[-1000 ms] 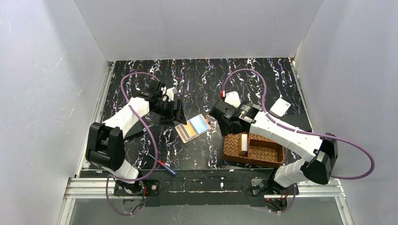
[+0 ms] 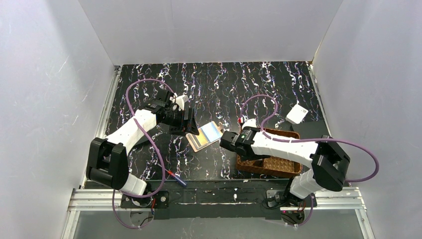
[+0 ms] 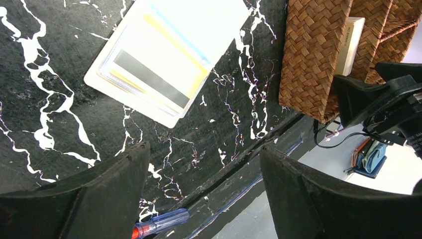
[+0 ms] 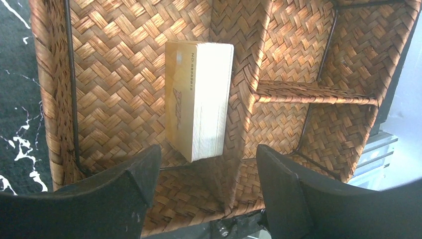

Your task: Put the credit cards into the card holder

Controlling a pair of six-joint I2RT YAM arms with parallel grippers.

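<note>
The card holder (image 2: 204, 136) lies opened out on the dark marbled table, with yellow, grey and blue strips; the left wrist view shows its pale-edged pockets (image 3: 164, 74). My left gripper is open and empty, beside the holder. A thick stack of gold credit cards (image 4: 211, 102) stands on edge in the largest compartment of the woven basket (image 4: 124, 94). Over it, my right gripper is open; the stack's near end lies between its fingers in the view, with gaps on both sides. The right arm hides most of the stack from above.
A blue-handled screwdriver (image 2: 176, 178) lies near the front edge, left of centre. A white box (image 2: 297, 114) sits behind the basket to the right. Dividers (image 4: 318, 93) split the basket's other side. The back of the table is otherwise clear.
My right arm has swung forward and lower over the basket, now covering the card stack from above. My left arm has shifted only slightly. Holder and basket have stayed in place.
</note>
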